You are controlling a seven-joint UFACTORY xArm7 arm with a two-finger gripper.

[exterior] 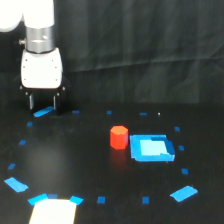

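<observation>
My gripper (42, 101) hangs at the far left, below the white hand of the arm. Its two thin dark fingers stand well apart, with a bright blue patch visible between or behind them. Near the middle of the dark table sits a red block (119, 137) with a six-sided outline. Just to its right lies a blue square tray or frame (134, 156) with a pale centre (153, 147). Whether block and tray touch is hard to tell. The gripper is far to the left of both.
Blue tape pieces (184, 193) are scattered around the black table surface. At the bottom left edge is a bright cream-coloured object (53, 212), partly cut off. A dark curtain (140, 50) closes off the back. Between gripper and red block the table looks clear.
</observation>
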